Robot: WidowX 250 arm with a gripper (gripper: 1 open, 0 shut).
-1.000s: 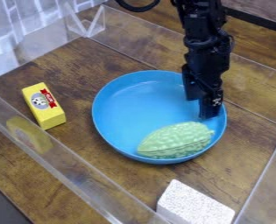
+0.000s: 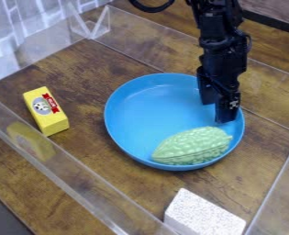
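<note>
My black gripper [image 2: 221, 108] reaches down from the top of the view to the right side of a blue bowl [image 2: 147, 115], its tip at or just inside the rim. Whether it is open, shut or holding the rim cannot be made out. A pale green, textured oblong object [image 2: 191, 145] lies in the front right part of the bowl.
A yellow box [image 2: 42, 111] with a small printed ball lies to the left. A white block [image 2: 203, 216] sits at the front right. Clear panels edge the left and right. Bare wood shows behind the bowl.
The bowl and the green object in it have shifted a little to the right, and the gripper has moved slightly with them.
</note>
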